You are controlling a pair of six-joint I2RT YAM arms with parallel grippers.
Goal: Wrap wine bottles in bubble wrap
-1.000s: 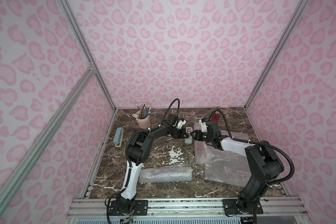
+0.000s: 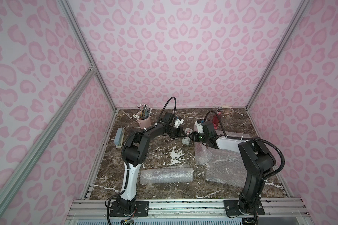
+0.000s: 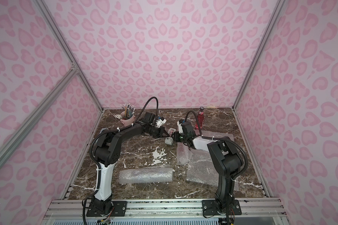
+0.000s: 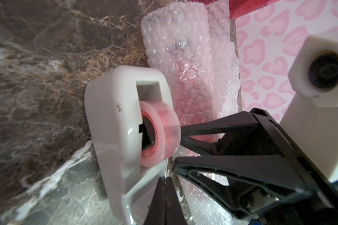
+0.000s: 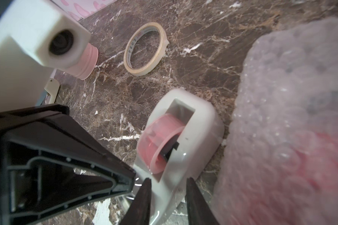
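A white tape dispenser [image 4: 109, 120] with a pink tape roll [image 5: 154, 138] sits on the marble table between my grippers. My left gripper is shut at the dispenser's front end, nothing visible between its fingers. My right gripper is at the same dispenser from the right, its fingertips a little apart near the body; what lies between them is unclear. Beside the dispenser lies a bundle in bubble wrap [image 5: 289, 112], tinged red inside. A red bottle [image 3: 199, 118] stands behind, near the back.
A bubble-wrap roll [image 2: 166, 175] lies at the front middle, flat sheets [image 2: 227, 172] at right. A pink cup of pens [image 2: 143, 121], a masking tape ring [image 5: 162, 48] and a grey-blue item [image 2: 119, 136] occupy the left and back. The middle-left table has some free room.
Both grippers and the dispenser have shifted slightly left in the top left view; the right arm's elbow has drawn left too.
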